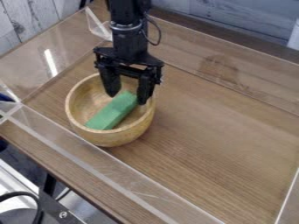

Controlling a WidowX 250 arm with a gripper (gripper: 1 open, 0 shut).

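A wooden bowl [84, 115] sits at the left of the table with a green oblong block [114, 108] lying tilted inside it. My black gripper [126, 87] hangs over the back half of the bowl, its two fingers spread open and reaching down into it, above the upper end of the block. Whether the fingertips touch the block I cannot tell.
The wooden tabletop [215, 127] is clear to the right and behind the bowl. Clear plastic edging runs along the front left, with black cables at the lower left. A pale wall stands at the back.
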